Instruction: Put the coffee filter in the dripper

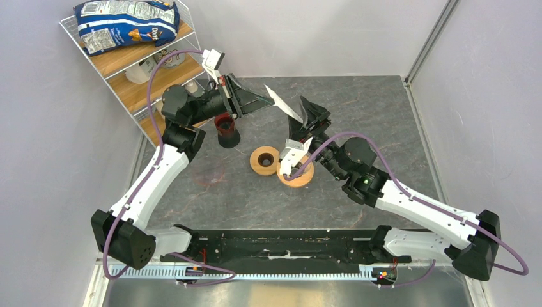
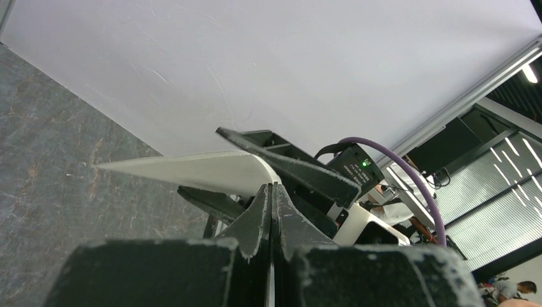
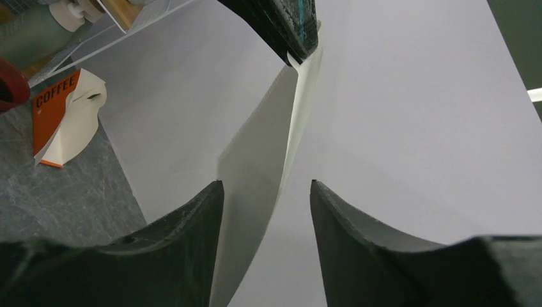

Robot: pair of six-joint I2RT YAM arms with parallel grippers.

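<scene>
A white paper coffee filter (image 1: 282, 102) hangs in the air, its corner pinched in my shut left gripper (image 1: 271, 102). In the left wrist view the filter (image 2: 185, 171) reaches leftward from those fingertips, edge-on. My right gripper (image 1: 308, 115) is part open around the filter's lower part; in the right wrist view the paper (image 3: 259, 166) passes between its spread fingers. Below stand two round wooden-rimmed holders (image 1: 261, 167), one partly hidden by the right arm; I cannot tell which is the dripper.
A red-and-black cup (image 1: 229, 137) stands left of the holders. A wire shelf (image 1: 131, 96) with a blue bag (image 1: 126, 25) fills the back left. An orange coffee packet (image 3: 50, 112) shows in the right wrist view. The counter's right side is clear.
</scene>
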